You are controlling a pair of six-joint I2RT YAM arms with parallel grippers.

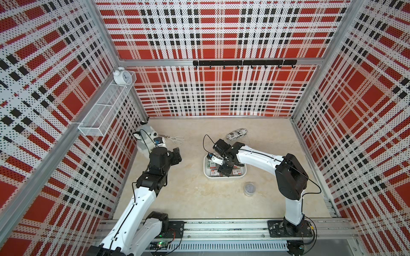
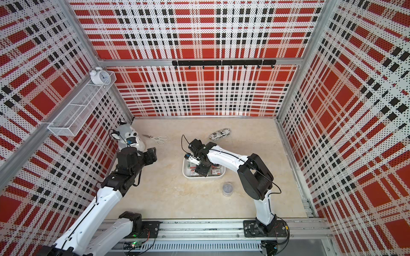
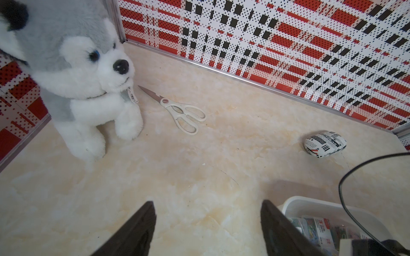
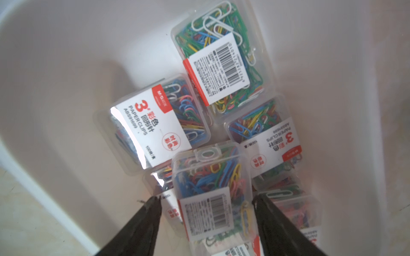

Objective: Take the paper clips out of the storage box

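Observation:
A white storage box (image 1: 206, 169) holds several clear cases of coloured paper clips, stacked in places. My right gripper is down inside it, open, with its fingers either side of a clip case (image 4: 213, 175) near the bottom of the right wrist view; whether they touch it cannot be told. My left gripper hangs open above the table to the left of the box, with nothing between its fingers.
A husky plush (image 3: 89, 106) and scissors (image 3: 183, 111) lie at the back left. A patterned pouch (image 1: 236, 133) is behind the box. A small clear round container (image 1: 249, 189) stands in front right. The table's left middle is clear.

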